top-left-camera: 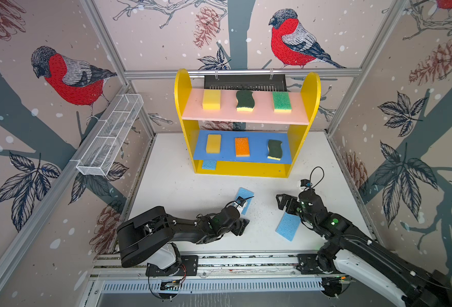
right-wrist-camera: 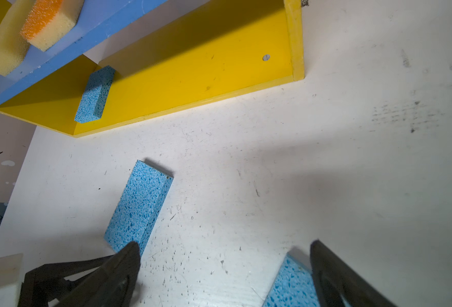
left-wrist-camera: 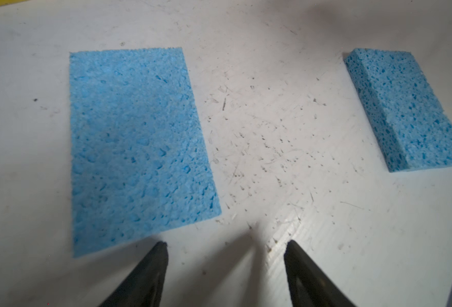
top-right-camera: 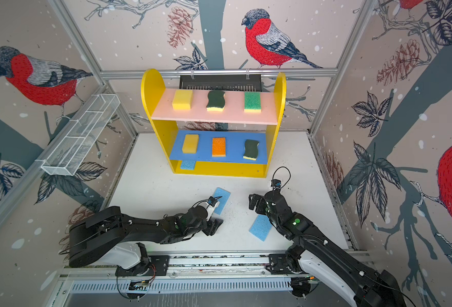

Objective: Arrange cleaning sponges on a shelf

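Two loose blue sponges lie flat on the white table: one in the middle, one at the right. My left gripper is low over the table beside the middle sponge, fingers apart with nothing between them. My right gripper stands open above the right sponge. The yellow shelf unit holds a yellow, a dark green and a green sponge on its pink board, a yellow, an orange and a dark green one on its blue board, and a blue sponge at the bottom left.
A white wire rack hangs on the left wall. Bare table lies at the left and between the sponges and the shelf; the bottom yellow level is mostly empty.
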